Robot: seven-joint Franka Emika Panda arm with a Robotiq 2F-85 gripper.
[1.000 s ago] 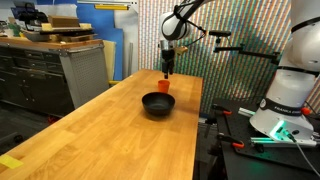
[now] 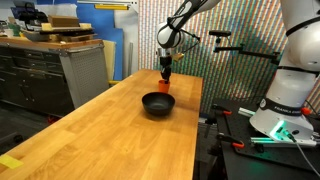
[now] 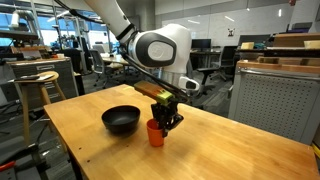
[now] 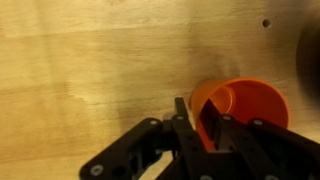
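Note:
A red-orange cup point(image 2: 163, 87) stands upright on the wooden table, just beyond a black bowl point(image 2: 158, 103). In the second exterior view the cup point(image 3: 155, 135) sits to the right of the bowl point(image 3: 121, 120). From the wrist, I look down into the open cup point(image 4: 250, 103). My gripper is at the cup's left side, its two black fingertips apart near the rim. Whether they touch the rim cannot be made out. Only a dark edge of the bowl point(image 4: 312, 65) shows at the upper right there.
My robot arm reaches down to the cup, bending close to it. Much of the wooden table point(image 2: 95, 130) is bare. A white robot arm point(image 2: 288, 105) occupies the right foreground.
My gripper at the far end has moved down toward the cup, having been higher before. Cup and bowl have kept their places.

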